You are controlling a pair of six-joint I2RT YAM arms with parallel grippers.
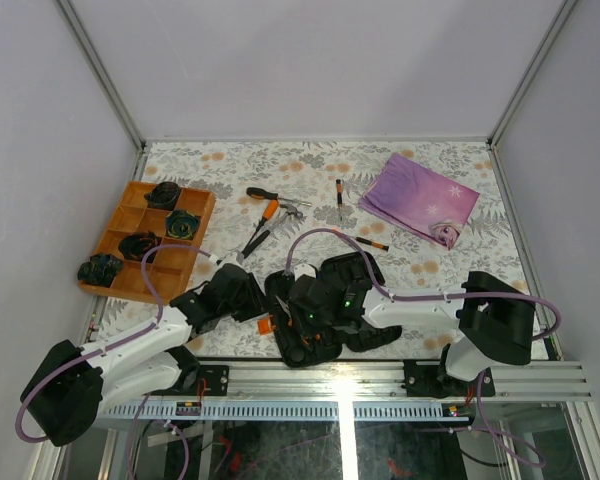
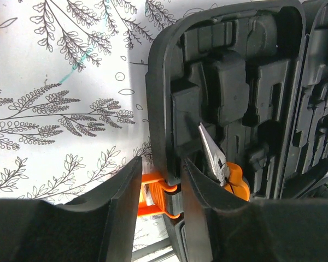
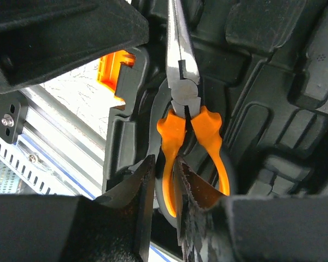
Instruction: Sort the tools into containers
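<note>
A black tool case (image 1: pixel 365 340) lies open at the front centre. In it are orange-handled pliers (image 3: pixel 208 134), with my right gripper directly over the handle ends, its fingertips at the left handle; whether it grips cannot be told. My left gripper hangs over the case's left edge, by the orange latch (image 2: pixel 150 210); its fingertips are apart. Loose on the table behind the case lie a screwdriver (image 1: pixel 260 193), a hammer (image 1: pixel 289 211), orange-handled tools (image 1: pixel 269 210) and more slim screwdrivers (image 1: pixel 339 188).
An orange divided tray (image 1: pixel 128 215) with dark crumpled items stands at the left. A folded purple cloth (image 1: pixel 420 195) lies at the back right. Bare table shows behind the tools.
</note>
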